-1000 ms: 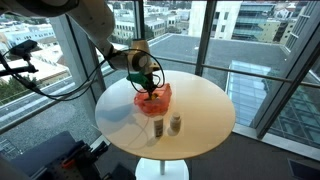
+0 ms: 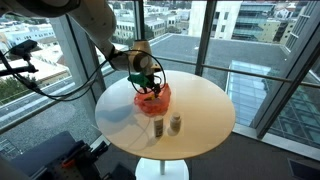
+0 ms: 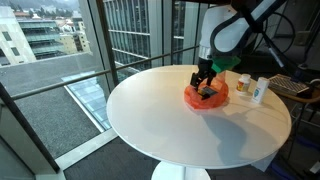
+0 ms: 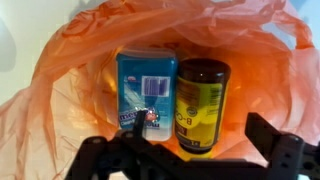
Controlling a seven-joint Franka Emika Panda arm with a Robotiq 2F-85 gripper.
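An orange-red plastic bag (image 2: 150,103) lies spread on the round white table. Inside it, the wrist view shows a blue package with a barcode (image 4: 146,88) beside a dark bottle with a yellow label (image 4: 200,105). My gripper is open over the bag, its black fingers (image 4: 127,152) apart at the lower edge of that view. Part of the package's lower end is covered by the left finger. Whether the fingers reach down to the depth of the two items is hard to tell.
Two upright containers, a greyish one (image 2: 158,127) and a pale one (image 2: 175,123), stand near the table's front edge. One of these containers shows a red-and-yellow label. Much of the white tabletop (image 3: 160,120) is bare.
The gripper shifts only slightly over the bag. The bag and the containers stay where they were.
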